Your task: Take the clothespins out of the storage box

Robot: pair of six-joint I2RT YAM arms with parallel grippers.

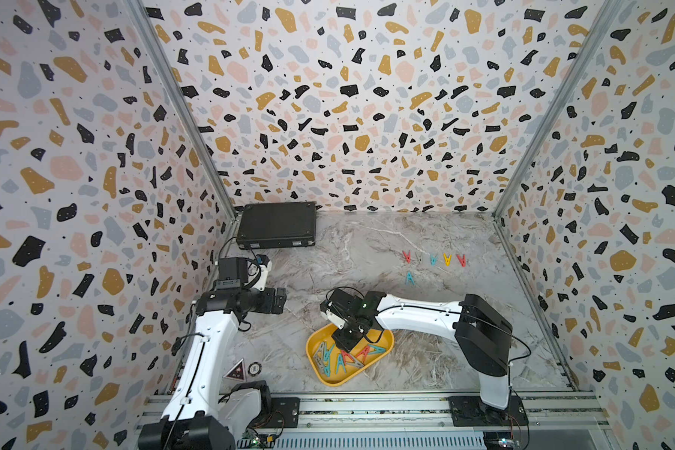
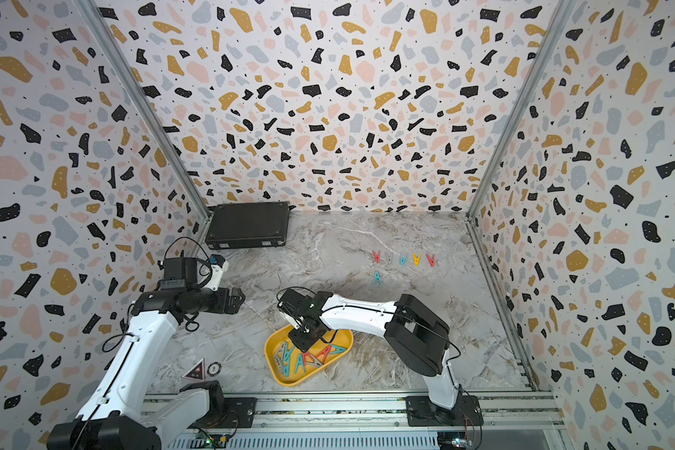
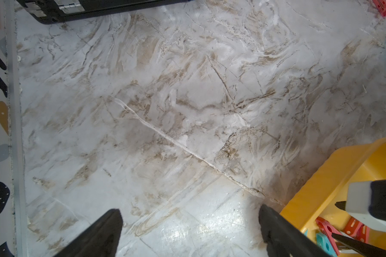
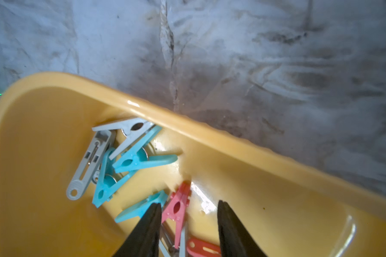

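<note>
The yellow storage box (image 1: 312, 365) sits near the table's front edge, holding several turquoise, red and grey clothespins. Over it hangs my right gripper, its fingers apart with nothing gripped between them. A red clothespin (image 4: 177, 208) lies below and between these fingers in the right wrist view, beside a turquoise one (image 4: 143, 206). Another red clothespin (image 4: 203, 248) is partly cut off at the lower edge. On the left, well clear of the box, my left gripper is open and empty.
Several clothespins are set out at the back right, among them a yellow one (image 1: 447, 259) and a turquoise one (image 1: 409, 277) nearer the front. A black case (image 1: 277, 223) stands at the back left. The tabletop between is bare.
</note>
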